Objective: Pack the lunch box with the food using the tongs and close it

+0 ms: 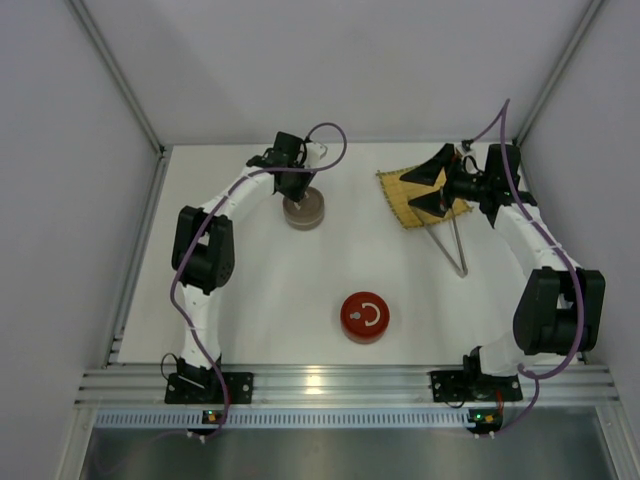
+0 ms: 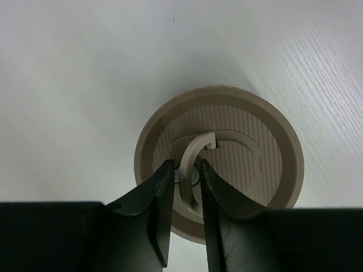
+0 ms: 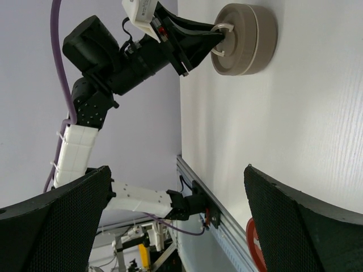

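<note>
A round taupe lunch box (image 1: 305, 211) with a ridged lid stands at the back left of the table. My left gripper (image 1: 298, 204) is over its lid; in the left wrist view its fingers (image 2: 165, 184) are partly apart, one on each side of the curved handle (image 2: 187, 170). Whether they touch it cannot be told. A red round box (image 1: 364, 318) with a light handle sits at the front middle. At the back right, my right gripper (image 1: 412, 193) is spread wide open above a yellow woven mat (image 1: 400, 188), with nothing between its fingers.
Two thin grey sticks (image 1: 460, 250) reach from the mat toward the front, meeting in a V. Bare white table (image 1: 270, 290) lies between the two boxes and along the left side. A metal rail (image 1: 340, 380) runs along the front edge.
</note>
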